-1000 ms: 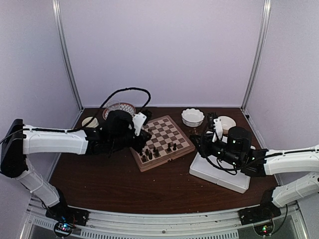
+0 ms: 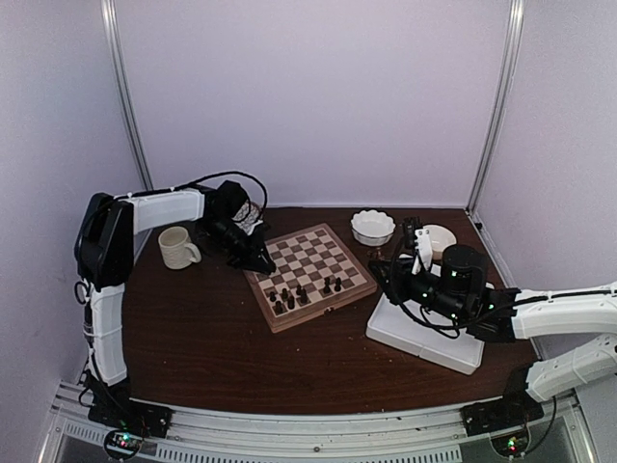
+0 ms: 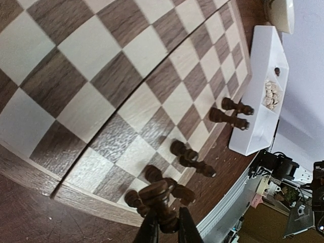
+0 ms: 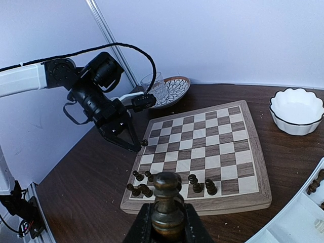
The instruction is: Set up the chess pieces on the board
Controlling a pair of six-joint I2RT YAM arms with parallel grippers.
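The wooden chessboard (image 2: 310, 260) lies mid-table, several dark pieces standing along its near side. My left gripper is shut on a dark chess piece (image 3: 158, 195), held at the board's left edge in the top view. My right gripper is shut on another dark piece (image 4: 166, 190), to the right of the board over the white piece tray (image 2: 415, 342). The tray holds light and dark pieces, seen in the left wrist view.
A mug (image 2: 178, 249) stands left of the board. A patterned bowl (image 4: 172, 91) with a glass is at back left; a scalloped white bowl (image 2: 372, 227) and a round dish (image 2: 439, 236) are at back right. The front table is clear.
The left arm has moved back and left from over the board's near left part to its left edge. The right arm has not visibly moved.
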